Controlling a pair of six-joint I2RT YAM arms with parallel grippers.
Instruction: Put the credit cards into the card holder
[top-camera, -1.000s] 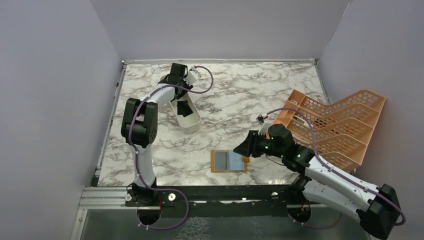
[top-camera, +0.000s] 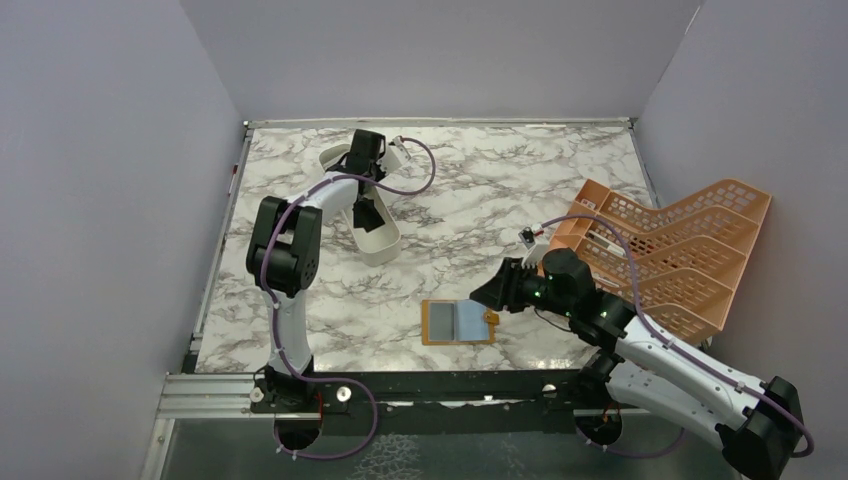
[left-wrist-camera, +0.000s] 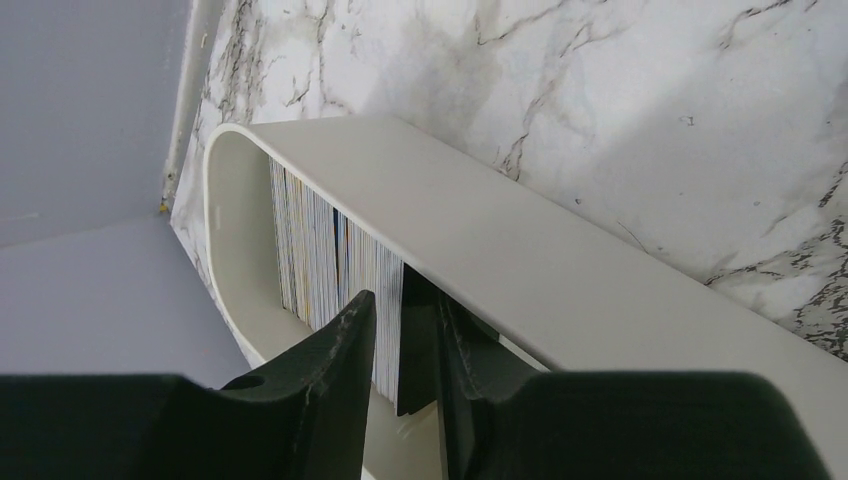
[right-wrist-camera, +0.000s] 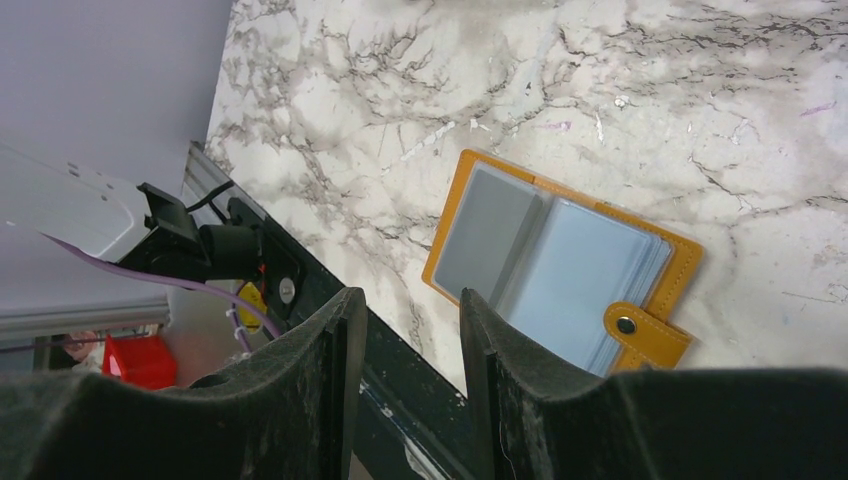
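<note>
A long white box (top-camera: 385, 242) at back left holds a row of upright cards (left-wrist-camera: 310, 240), with a black divider or insert beside them. My left gripper is down inside the box, fingers part open around the end of the card row; whether it holds any is hidden. The open card holder (top-camera: 440, 320), tan-edged with clear sleeves and a snap tab, lies at the front centre (right-wrist-camera: 490, 225). My right gripper is open above it, nothing between its fingers.
An orange slotted rack (top-camera: 705, 240) stands at the right edge. The middle and back of the marble table (top-camera: 470, 190) are otherwise clear. Walls enclose the sides and back.
My left arm has shifted slightly to the right and toward the front over the box. The right arm has shifted very slightly; the card holder is unchanged.
</note>
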